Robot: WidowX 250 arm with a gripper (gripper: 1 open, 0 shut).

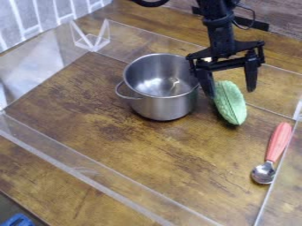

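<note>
My black gripper [229,81] hangs open over a pale green, ridged oblong vegetable [230,104], its fingers spread on either side of the top end. Left of it stands a steel pot [158,100] with loop handles, with something thin and pale inside. A spoon with a red handle [276,144] lies at the right, its metal bowl toward the front.
Clear plastic walls [88,40] edge the wooden work surface [106,159]. The front and left of the surface are bare. A blue object [14,218] shows at the lower left corner.
</note>
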